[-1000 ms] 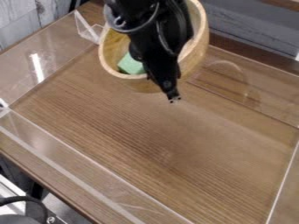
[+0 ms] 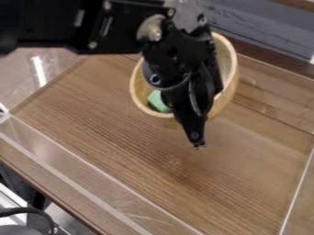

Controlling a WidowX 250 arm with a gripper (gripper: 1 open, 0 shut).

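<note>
My black gripper [image 2: 196, 136] fills the upper middle of the view, reaching down from the upper left in front of a round light-wood bowl [image 2: 221, 96]. A green object [image 2: 157, 101] shows inside the bowl, partly hidden by the arm. The fingertips point downward over the wooden surface. Whether they are open or shut is unclear.
The bare wooden tray floor [image 2: 135, 170] takes up most of the lower view. Transparent edges run along the left and right. A grey strip [image 2: 276, 50] lies at the back right, and a dark cable is at the lower left.
The gripper has come lower in the view, its fingertips moving down and slightly right. The bowl behind it has also moved down and slightly right.
</note>
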